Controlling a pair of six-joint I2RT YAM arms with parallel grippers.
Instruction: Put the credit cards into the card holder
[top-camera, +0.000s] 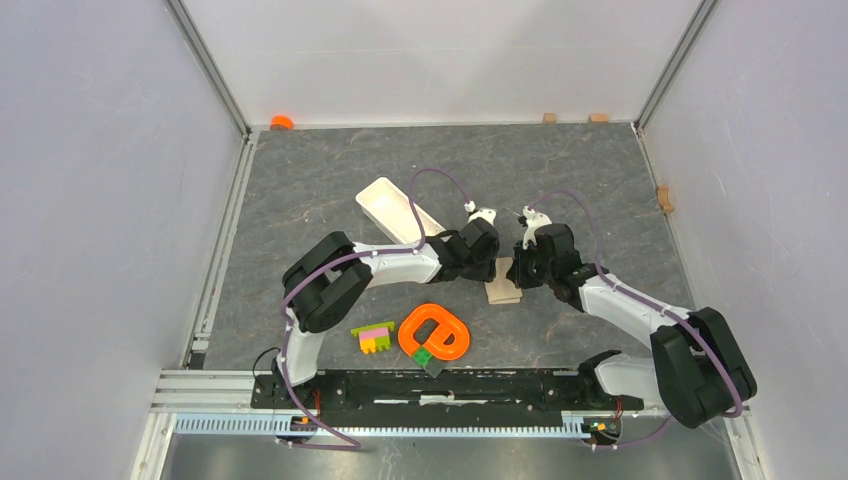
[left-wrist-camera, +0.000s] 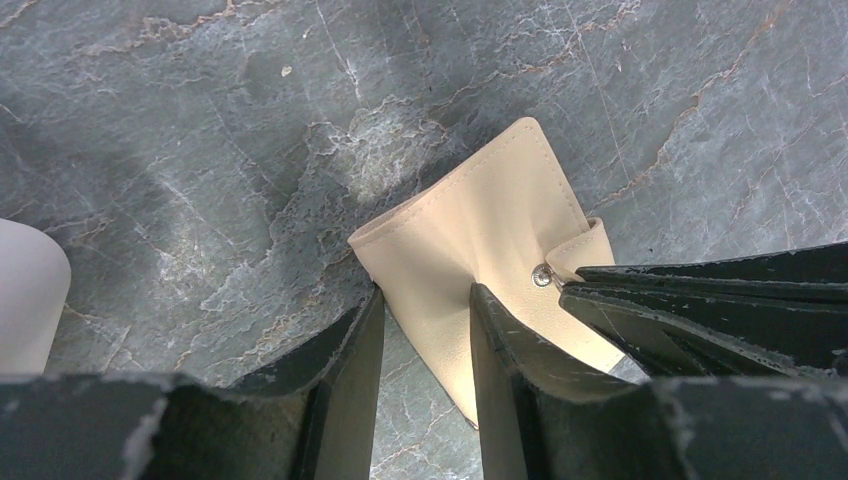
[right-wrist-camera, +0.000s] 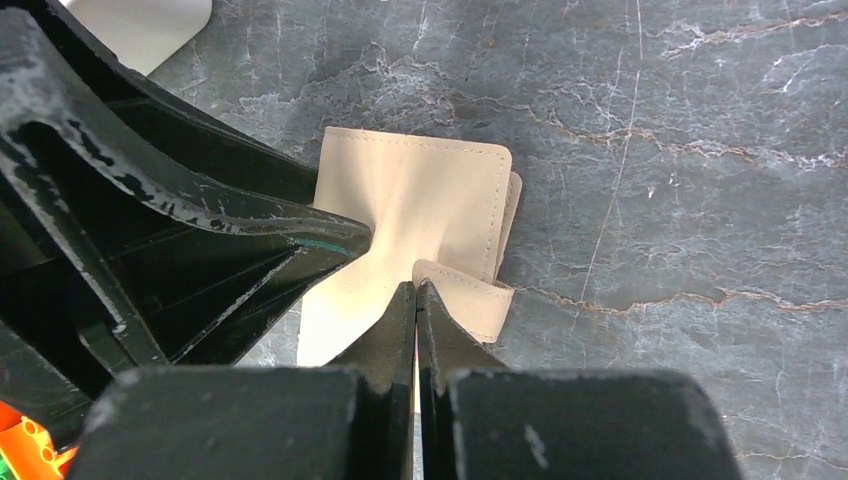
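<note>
The beige card holder lies on the grey table between both grippers. Its strap and metal snap show at one side. In the left wrist view my left gripper is part open, one fingertip at the holder's edge and the other over its face. My right gripper is shut, its tips at the strap beside the snap; whether the strap is caught between them I cannot tell. No credit cards can be made out.
A white tray stands behind the left arm. Nearer the front lie an orange ring-shaped piece and colored toy blocks. The table's back and right are clear.
</note>
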